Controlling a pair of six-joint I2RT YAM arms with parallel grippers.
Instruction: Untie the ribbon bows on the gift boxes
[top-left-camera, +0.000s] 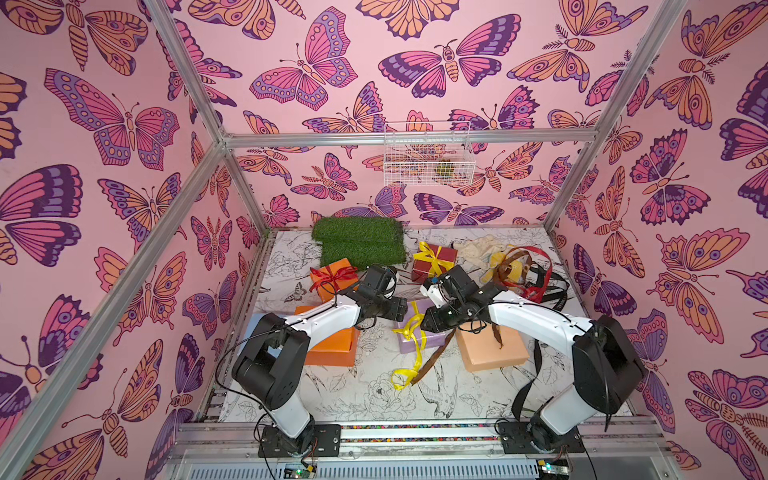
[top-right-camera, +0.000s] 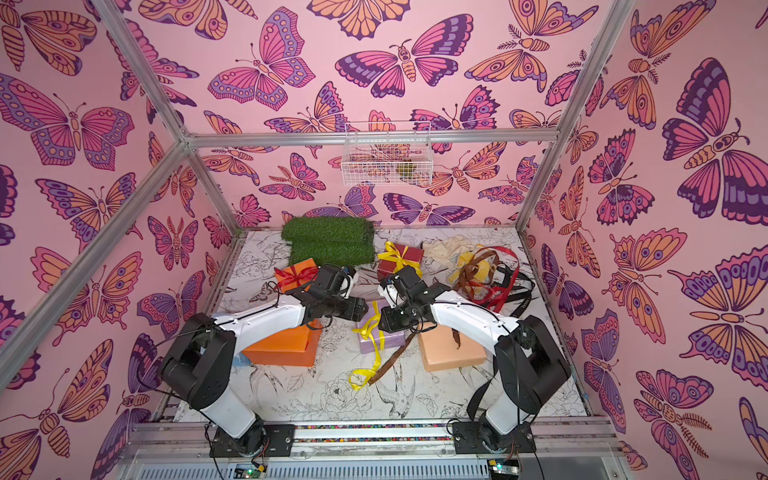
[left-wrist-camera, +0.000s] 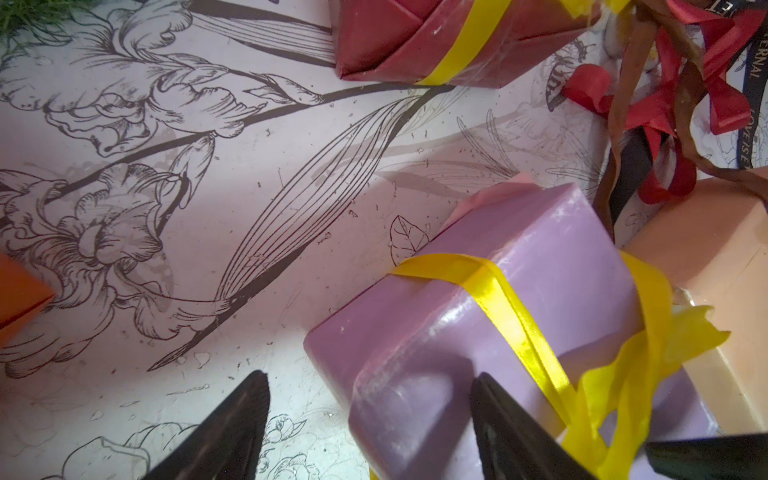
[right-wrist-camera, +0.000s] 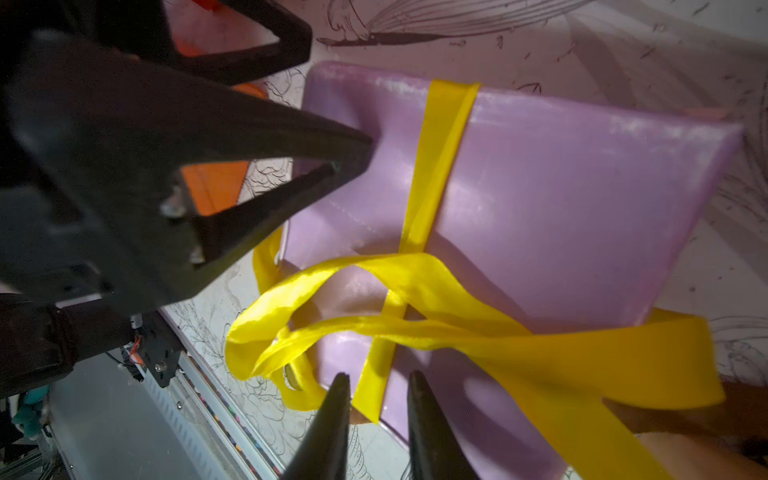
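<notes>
A lavender box sits in the centre, crossed by loose yellow ribbon that trails onto the table. My left gripper stands open over the box's left edge, nothing between its fingers. My right gripper hovers above the box's right part with narrowly parted fingertips, nothing visible between them; the left gripper reaches beside it. An orange box with a red bow and a dark red box with a yellow bow stand behind.
Orange box at front left, peach box at front right. Artificial grass lies at back left. Tangled ribbons are heaped at back right. The front middle table is mostly clear.
</notes>
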